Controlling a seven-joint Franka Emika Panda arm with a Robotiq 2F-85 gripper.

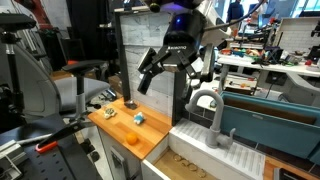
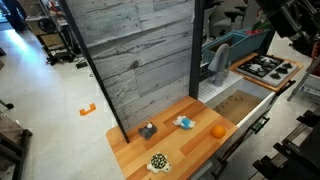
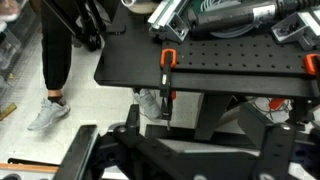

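My gripper hangs high above the counter, its fingers spread wide with nothing visible between them. In the wrist view the two dark fingers stand far apart at the bottom, over a black table edge and the floor. On the wooden counter lie an orange round thing, a small blue-and-white thing, a dark grey item and a pale patterned piece. All of them are well below the gripper.
A white sink with a grey tap sits right of the orange thing. A grey wooden panel rises behind the counter. Under the wrist camera, a black perforated table carries orange-and-black clamps and cables.
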